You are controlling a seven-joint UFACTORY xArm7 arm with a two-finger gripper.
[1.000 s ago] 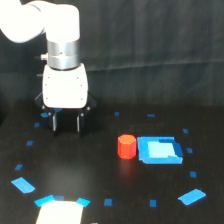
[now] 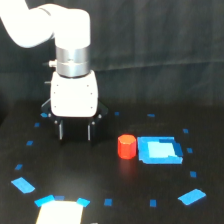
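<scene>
A red block (image 2: pixel 127 147), rounded or many-sided, rests on the black table just right of centre. Close to its right side lies a shallow blue tray (image 2: pixel 175 158) with a white bottom. To the left of the block, a little above the table, hangs the gripper (image 2: pixel 75 134) of my white arm. Its dark fingers (image 2: pixel 59 130) point down and stand well apart. Nothing shows between them, and the gripper touches neither block nor tray.
Small blue tape squares (image 2: pixel 108 202) and longer blue strips (image 2: pixel 191 197) mark the table. A pale yellowish-white object (image 2: pixel 60 213), cut off by the frame, sits at the bottom left. The table between gripper and block is clear.
My arm has shifted to the right and somewhat lower, bringing the gripper nearer the red block. The block and the tray have stayed in place.
</scene>
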